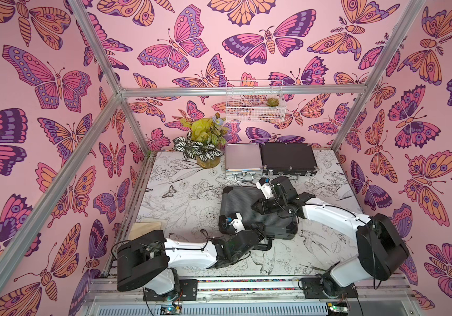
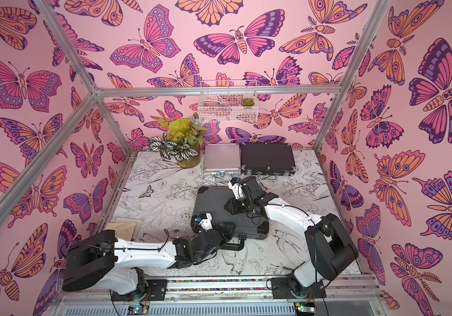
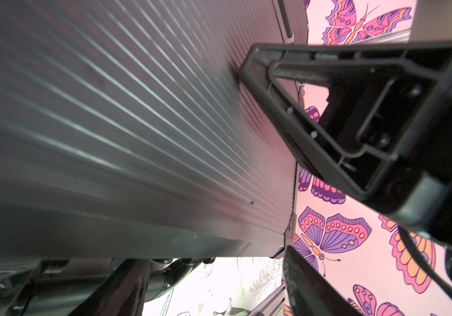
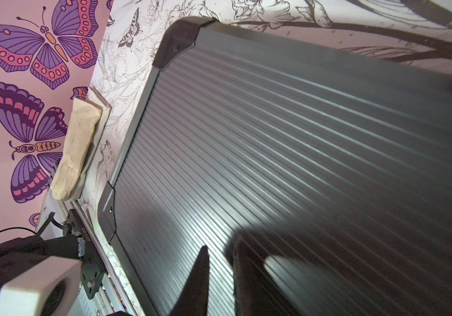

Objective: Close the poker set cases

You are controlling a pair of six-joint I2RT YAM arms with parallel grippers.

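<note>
The dark grey ribbed case point(image 1: 236, 197) lies flat in the middle of the table with its lid down and its handle point(image 1: 264, 245) toward the front. On the lid rest the fingertips of my right gripper point(image 1: 259, 206); in the right wrist view its two fingers point(image 4: 200, 276) are close together, and the ribbed lid shows between them. My left gripper stands open at the case's front edge, near the handle and latch side. Latches are hidden from view. Behind, a silver case point(image 1: 243, 156) and a black case point(image 1: 289, 156) lie side by side, both with lids down.
A potted plant point(image 1: 207, 158) stands left of the back cases. A folded beige cloth point(image 1: 144, 229) lies at the table's left edge, partly behind my left arm. Bare table shows left of the grey case. A white wire rack point(image 1: 256, 113) hangs on the back wall.
</note>
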